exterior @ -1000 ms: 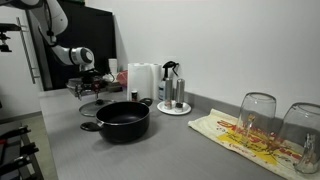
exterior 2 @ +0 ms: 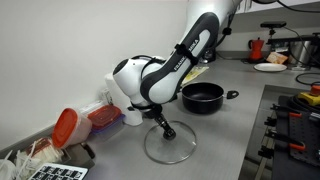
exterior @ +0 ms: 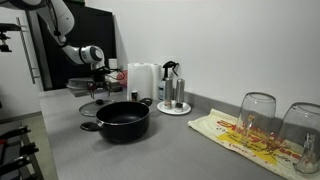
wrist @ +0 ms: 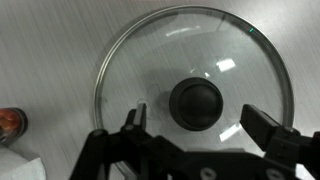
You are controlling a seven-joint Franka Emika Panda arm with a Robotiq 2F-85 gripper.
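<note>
A glass lid [wrist: 150, 85] with a black round knob [wrist: 196, 104] lies flat on the grey table in the wrist view. My gripper is open above it, one finger to each side of the knob. In exterior view 2 the gripper [exterior 2: 82, 146] is over the centre of the lid [exterior 2: 172, 146], at the knob. An uncovered black pot [exterior: 123, 121] stands near the lid [exterior: 94, 107] in exterior view 1.
Paper towel rolls [exterior: 143, 78] and a plate [exterior: 174, 108] with grinders stand along the wall. Two upturned glasses [exterior: 257, 113] rest on a yellow-patterned cloth [exterior: 215, 125]. An orange container [exterior 2: 68, 130] and a rack of utensils are near the arm. The table in front of the pot is clear.
In exterior view 1 the arm has come nearer the camera and to the right, toward the lid. The pot and lid have not moved.
</note>
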